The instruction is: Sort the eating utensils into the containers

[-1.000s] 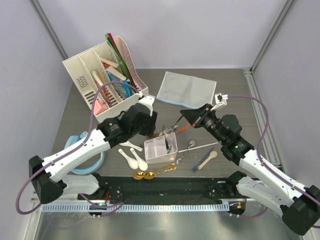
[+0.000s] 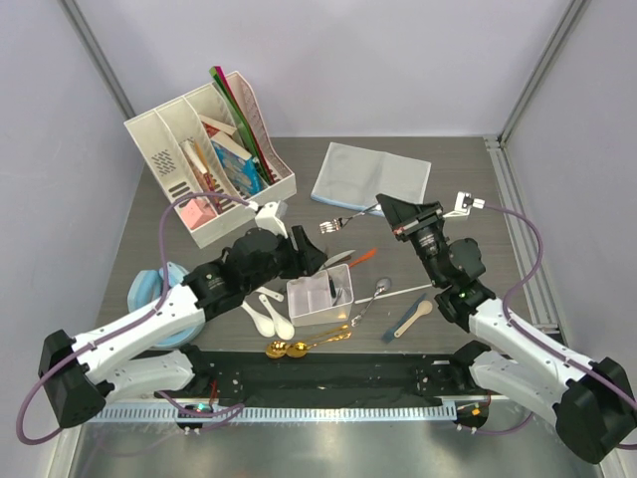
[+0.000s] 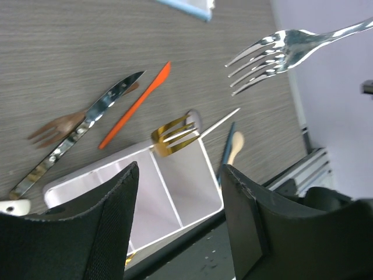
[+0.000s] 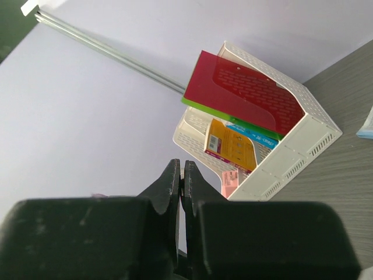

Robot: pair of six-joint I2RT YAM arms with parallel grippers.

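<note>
My right gripper [image 2: 388,209] is shut on a silver fork [image 3: 285,51], held in the air above the table. My left gripper is open over the white divided container [image 3: 196,186], with nothing between its fingers. A gold fork [image 3: 169,137] sits at the container's back. Behind it lie an orange knife [image 3: 134,106], a silver knife [image 3: 87,123] and a brown fork [image 3: 58,127]. Gold spoons [image 2: 299,349], white spoons [image 2: 281,324], a silver spoon [image 2: 380,289], a blue knife [image 2: 403,321] and a wooden spoon [image 2: 420,313] lie around it.
A white file rack [image 2: 149,134] with books stands at the back left. A folded pale cloth [image 2: 373,174] lies at the back. Blue rings [image 2: 144,294] lie at the left. The table between cloth and container has an orange knife, a silver knife and a brown fork on it.
My right gripper has lifted the silver fork away from above the container, toward the back. My left arm has shifted a little toward the table's front-left and turned.
</note>
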